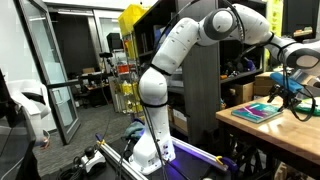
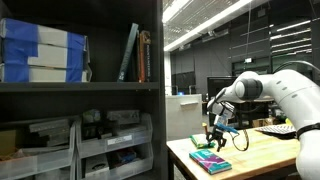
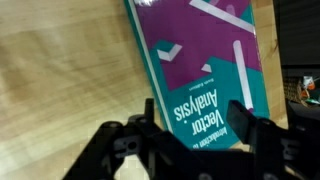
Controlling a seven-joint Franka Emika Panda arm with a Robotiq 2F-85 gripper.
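Note:
A teal and purple book (image 3: 207, 75) titled "Vector Analysis" lies flat on the wooden table (image 3: 60, 80) in the wrist view. The gripper hangs over the book's lower end, its fingers apart and nothing seen between them. From exterior view 1, the book (image 1: 257, 112) rests near the table's edge, and the arm's wrist with black cables is just to its right. The same book (image 2: 210, 160) shows in exterior view 2 at the table's near corner, with the gripper behind it. Whether the fingertips touch the book cannot be told.
A tall dark shelf (image 2: 110, 75) with books and clear bins stands left of the table in exterior view 2. A green item (image 2: 176, 154) lies farther back on the table. Bare wood (image 2: 265, 155) spreads to the book's right.

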